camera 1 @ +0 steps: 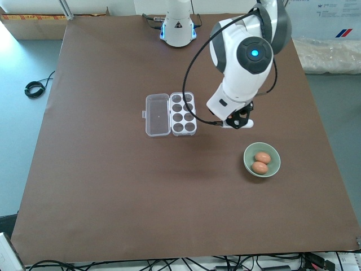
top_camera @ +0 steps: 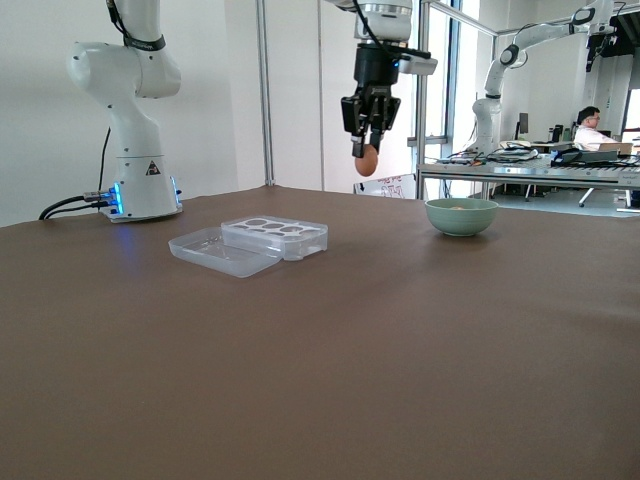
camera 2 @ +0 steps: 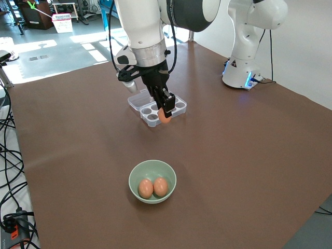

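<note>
My black gripper (top_camera: 366, 140) is shut on a brown egg (top_camera: 366, 161), held in the air between the open clear plastic egg carton (top_camera: 275, 232) and the green bowl (camera 1: 262, 172). In the camera right view the held egg (camera 2: 165, 118) shows below the fingers, in front of the carton. The bowl holds two eggs (camera 2: 146, 188). The carton's lid (camera 1: 158, 115) lies open beside its tray (camera 1: 183, 116), whose round wells look empty. In the camera left view the gripper is mostly hidden by the arm.
The base of my own white arm (camera 1: 178, 28) stands at the back of the brown table (camera 1: 141, 197). Cables run along the table's edge outside it. The front and left of the tabletop are clear.
</note>
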